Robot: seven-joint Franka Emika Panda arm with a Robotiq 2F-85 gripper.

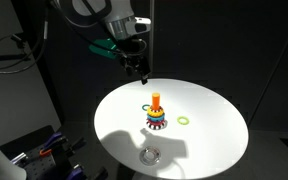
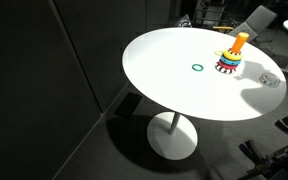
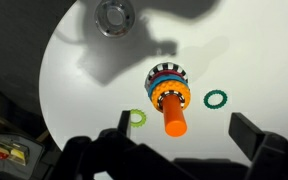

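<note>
A stacking toy stands upright on the round white table, with an orange post above its coloured rings. In the wrist view, a dark green ring lies on one side of the toy and a yellow-green ring on the other. A clear, silvery round piece rests farther off, near the top of that view. My gripper is open above the table; its two black fingers appear on either side of the post, with nothing held between them.
The white tabletop is mostly bare around the toy and has a free edge all round. A dark wall stands beside it. On the floor, coloured items show in the wrist view.
</note>
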